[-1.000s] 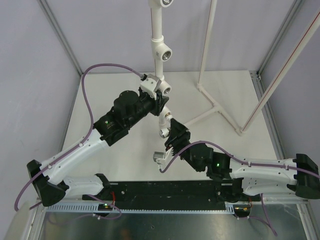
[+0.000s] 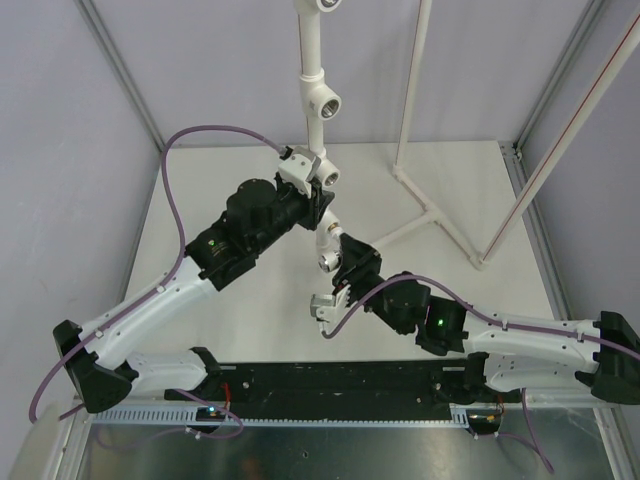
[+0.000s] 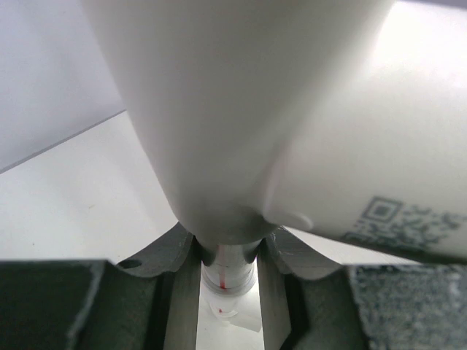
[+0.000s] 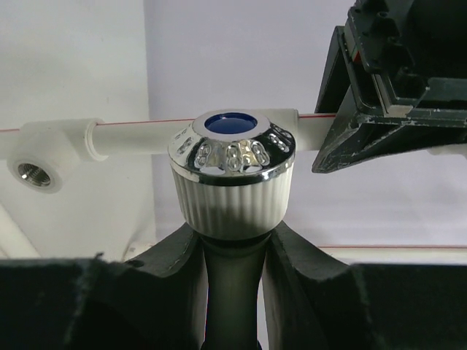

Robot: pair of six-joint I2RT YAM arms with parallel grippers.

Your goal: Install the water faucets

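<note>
A tall white pipe with side sockets (image 2: 325,102) stands near the middle of the top view. My left gripper (image 2: 319,212) is shut on this pipe (image 3: 226,95); in the left wrist view the pipe fills much of the frame above the fingers (image 3: 175,273). A faucet with a ribbed white collar, chrome ring and blue cap (image 4: 232,168) is upright in the right wrist view. My right gripper is shut on its narrower neck just below the collar. The faucet overlaps a pipe fitting behind it, and whether they touch cannot be told.
In the right wrist view, left-gripper fingers (image 4: 379,109) sit close at the upper right. Another threaded socket (image 4: 34,175) shows at the left. Slanted frame legs (image 2: 560,150) stand on the right of the white board (image 2: 230,320), whose left part is clear.
My right gripper and wrist have shifted and turned slightly, a little to the right in the top view. The tall pipe's upper end has moved slightly left. My left arm looks almost still.
</note>
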